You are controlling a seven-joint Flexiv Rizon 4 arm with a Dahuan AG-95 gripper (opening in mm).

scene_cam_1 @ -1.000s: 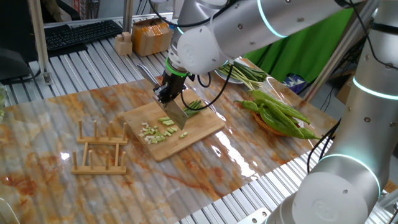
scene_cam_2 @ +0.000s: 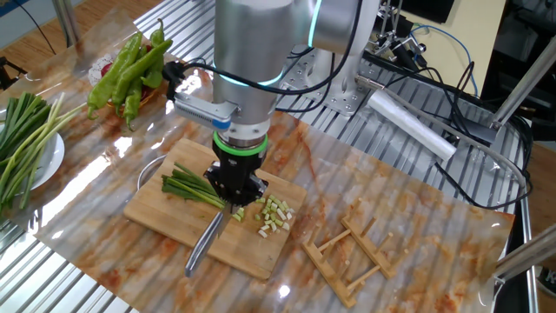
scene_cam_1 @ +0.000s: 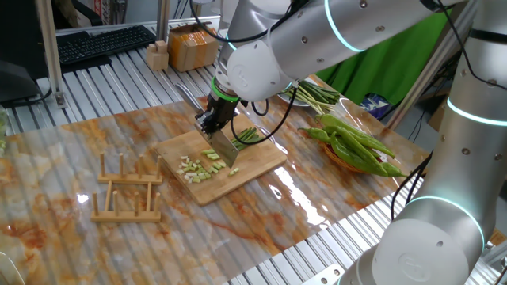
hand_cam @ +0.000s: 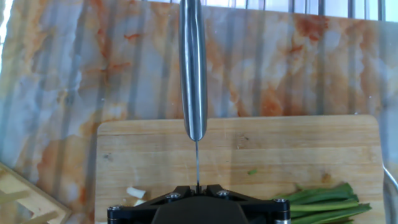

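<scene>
My gripper (scene_cam_1: 209, 124) is shut on a knife, holding it above the cutting board (scene_cam_1: 247, 172). The broad metal blade (scene_cam_1: 225, 149) points down to the chopped green pieces (scene_cam_1: 212, 166); whether its edge touches the board cannot be told. The steel handle (hand_cam: 194, 68) sticks out from the fingers, beyond the board's edge in the wrist view. Uncut green stalks (scene_cam_2: 188, 184) lie on the board at one side of the blade, and small pale cut pieces (scene_cam_2: 275, 214) lie scattered at the other.
A wooden peg rack (scene_cam_1: 127, 215) stands beside the board. Green peppers (scene_cam_1: 352, 149) fill a basket, and a plate of long green stalks (scene_cam_2: 30, 143) sits further off. A round metal rim (scene_cam_2: 148, 172) shows by the board. Bare marbled table (scene_cam_1: 55, 174) lies around the rack.
The upper arm has shifted very slightly. The knife stays in my gripper at nearly the same place, and the cut pieces look unchanged.
</scene>
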